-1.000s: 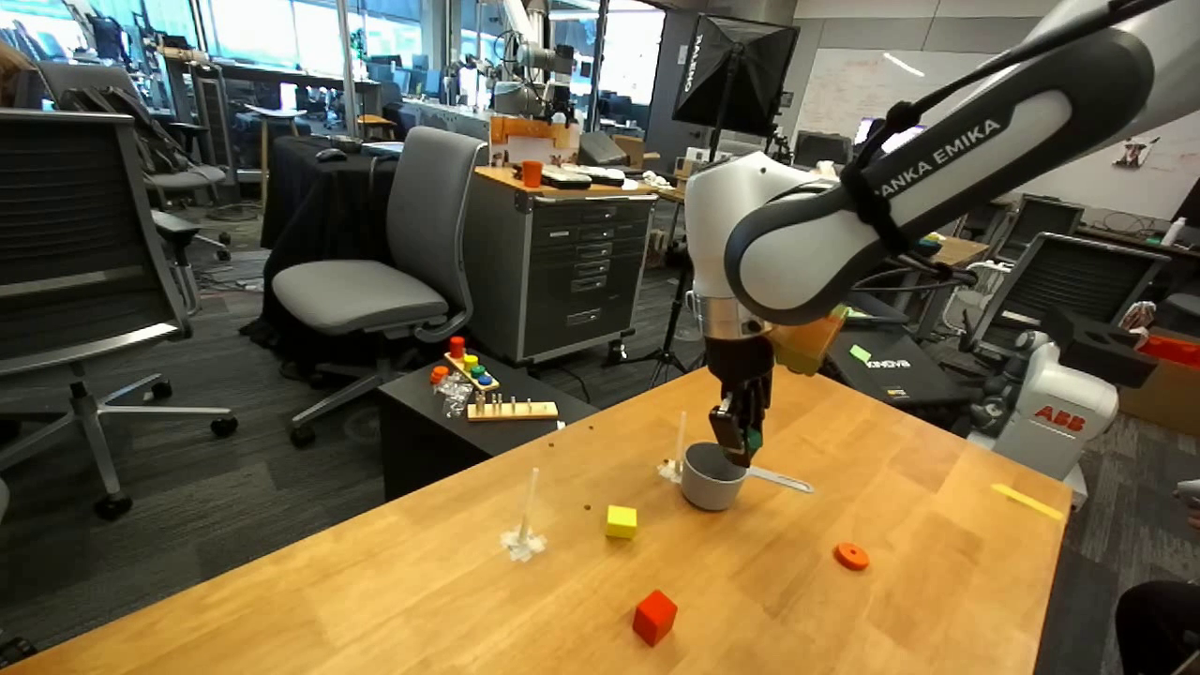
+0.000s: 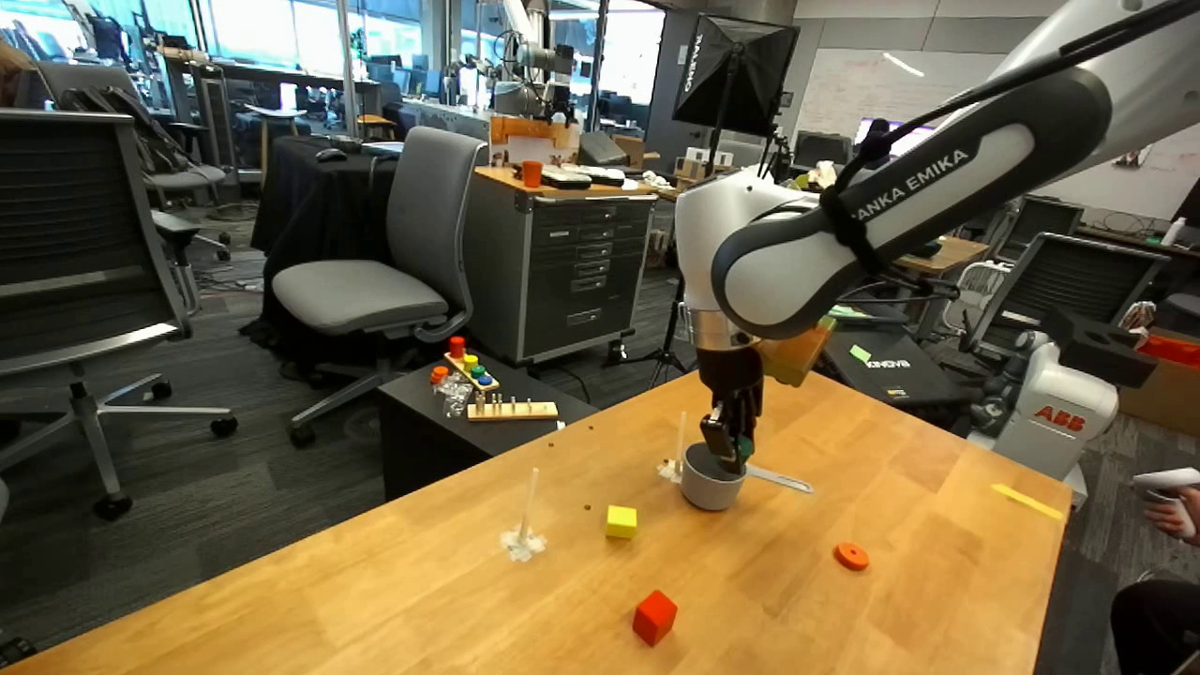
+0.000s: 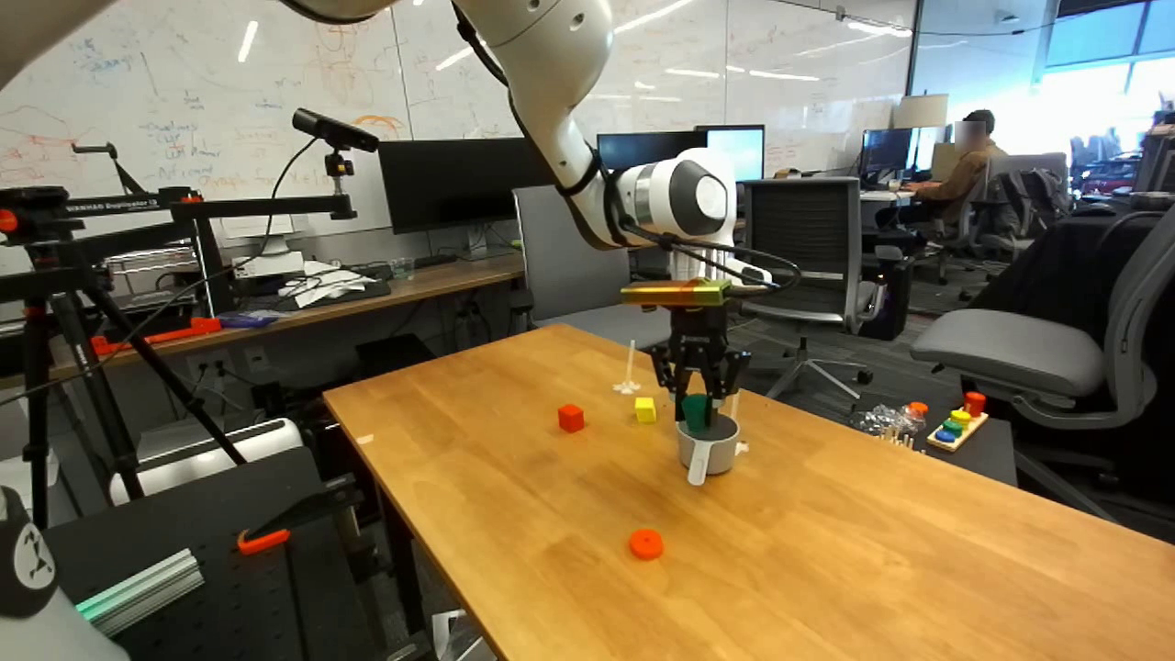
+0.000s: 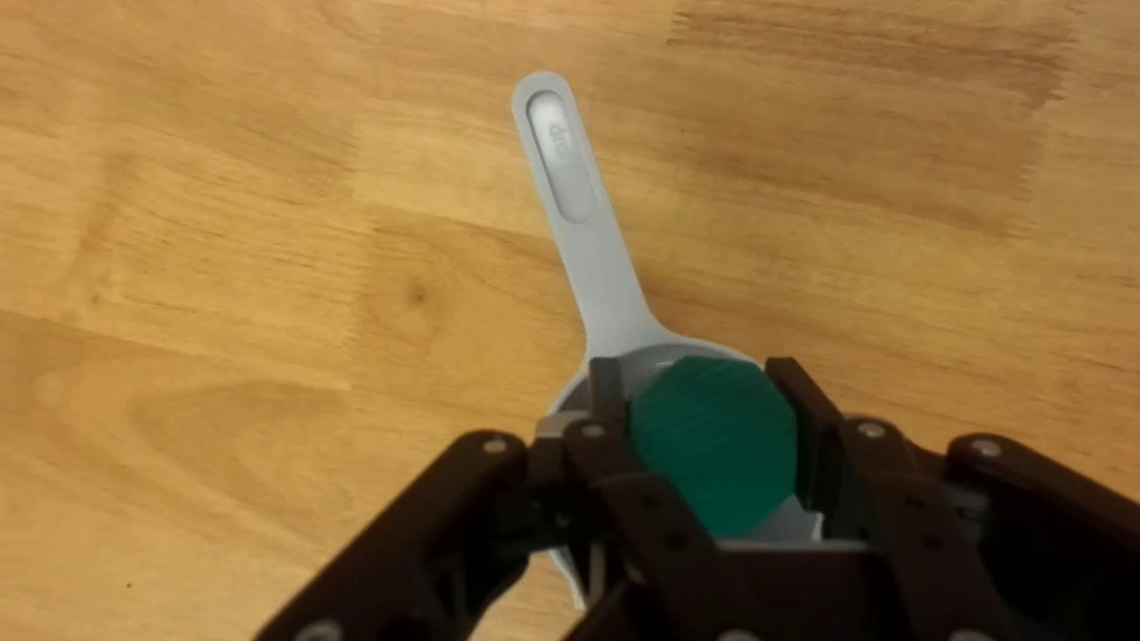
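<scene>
A green block (image 4: 713, 443) with an angular, many-sided outline sits between the fingers of my gripper, which is shut on it. Below it stands a grey measuring cup (image 2: 711, 486), upright on the table with its handle (image 4: 596, 240) sticking out. From above, the block covers much of the cup's opening. In the second exterior view the green block (image 3: 696, 412) is at the cup (image 3: 721, 453) rim, its lower part hidden; whether it touches the cup I cannot tell.
A yellow cube (image 2: 621, 522), a red cube (image 2: 654, 618) and an orange disc (image 2: 851, 556) lie apart on the table. Two thin upright pegs are fixed there, one peg (image 2: 529, 506) near the yellow cube, the other peg (image 2: 681, 437) right beside the cup.
The gripper has shifted slightly left in the first exterior view and sits a little lower, over the cup's opening, with the green block still in it. Cup and cubes are where they were.
</scene>
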